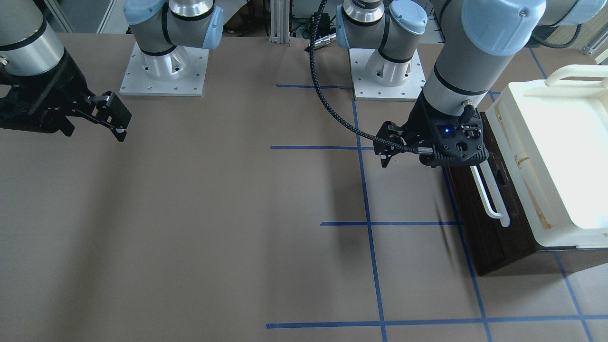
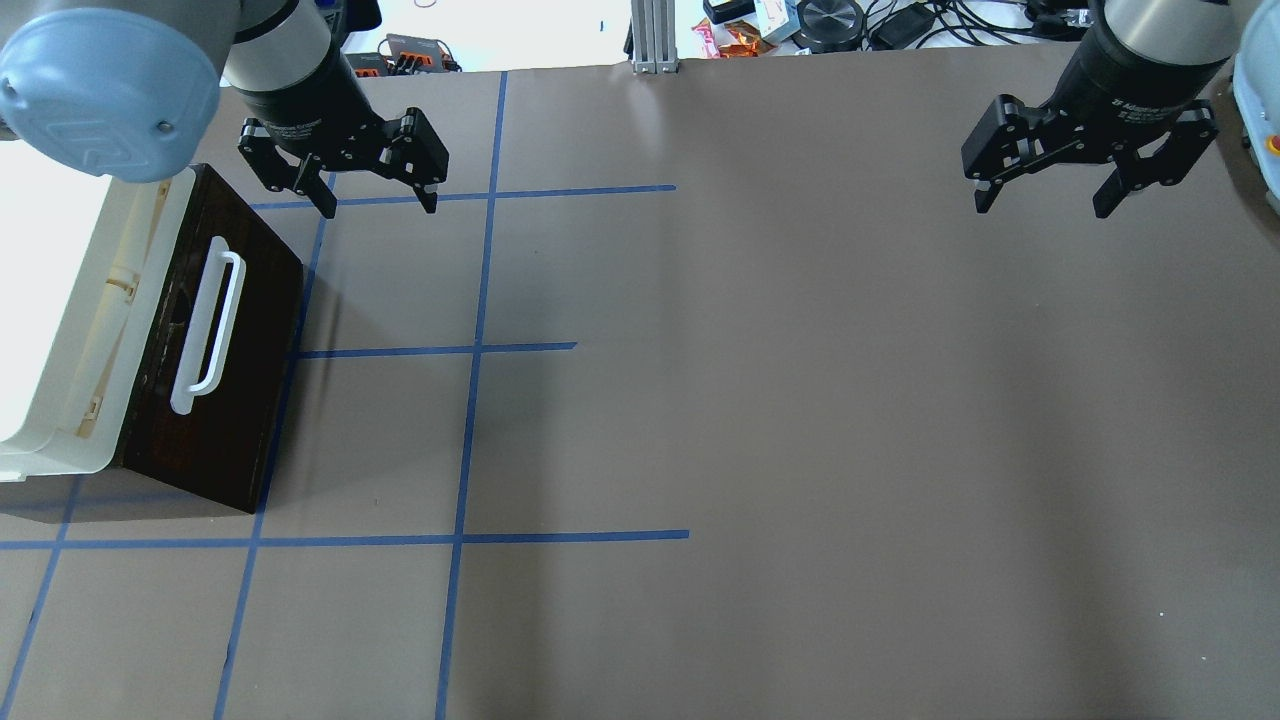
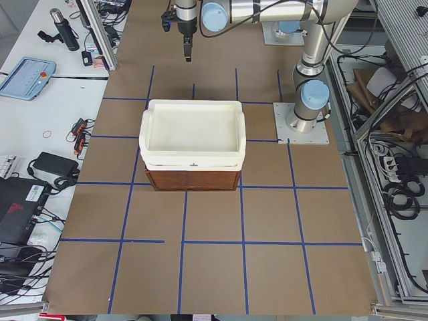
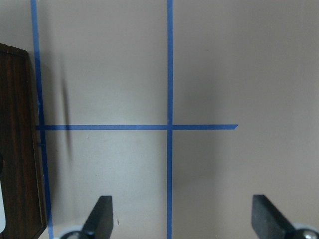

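Note:
My gripper [image 2: 377,204] hangs above the table beside a dark wooden box with a white handle [image 2: 228,324] on its side; in the left wrist view its two fingers [image 4: 99,221] are wide apart with only taped table between them. A white lidded bin or tray [image 3: 192,130] sits on top of the wooden box [image 3: 194,180]. In the front view the gripper is by the box's far left corner, partly hiding the handle.
The table [image 2: 780,420] is mostly clear, marked with blue tape lines. Other robot arms stand around it, one with a black gripper [image 2: 1044,199] at the top right of the top view.

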